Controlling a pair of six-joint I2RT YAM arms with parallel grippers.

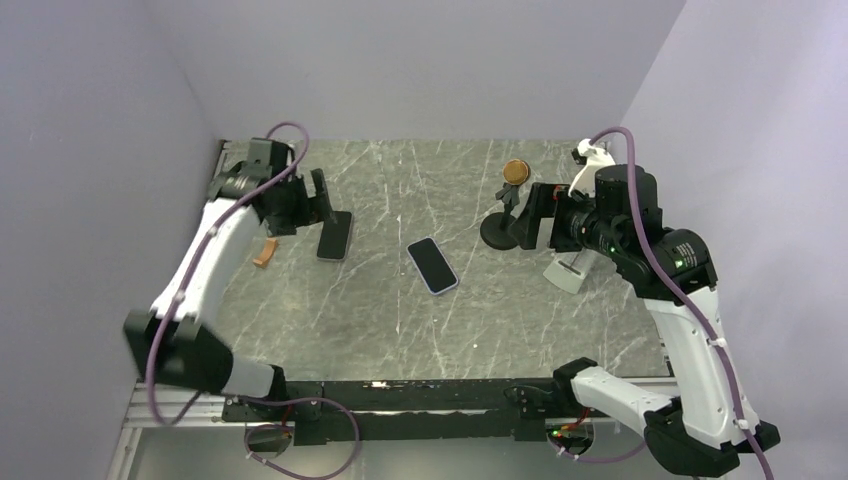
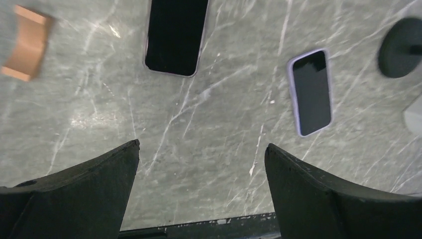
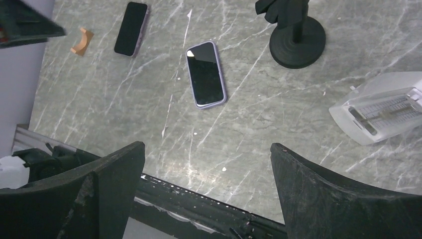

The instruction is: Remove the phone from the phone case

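Two phones lie face up on the grey marbled table. One, with a lavender rim like a case [image 1: 433, 266], rests near the middle, slightly turned; it also shows in the right wrist view [image 3: 206, 74]. The other dark phone [image 1: 334, 240] lies farther left, its far end by my left gripper in the top view; its thin edge looks pale in the left wrist view [image 2: 176, 35]. My left gripper [image 1: 308, 203] hangs open above the left part of the table, holding nothing. Over the right side, my right gripper [image 1: 548, 222] is also open and empty.
A black round-based stand [image 1: 500, 232] with a brown round top is close to the right gripper. Partly hidden by the right arm is a white device [image 1: 566, 275]. A small orange-brown curved piece [image 1: 266, 252] lies at left. The front middle is clear.
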